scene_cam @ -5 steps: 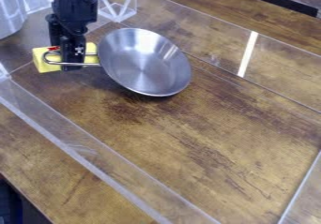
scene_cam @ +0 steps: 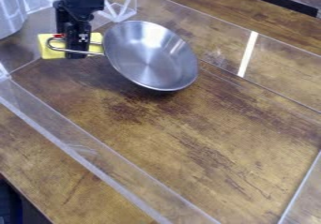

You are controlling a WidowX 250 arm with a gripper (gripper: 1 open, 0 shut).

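A steel pan [scene_cam: 150,57] with a long wire handle [scene_cam: 93,53] occupies the upper middle, tilted slightly. My black gripper [scene_cam: 73,40] is at the upper left, shut on the pan's handle. Beneath the handle and gripper lies a yellow item [scene_cam: 52,52] with a bit of red, partly hidden by them.
The wooden table [scene_cam: 189,153] is clear in front and to the right. Transparent panels border the work area along the left and right. A large pale object [scene_cam: 10,7] stands at the top left corner.
Over the last second the pan and my gripper have shifted slightly to the right.
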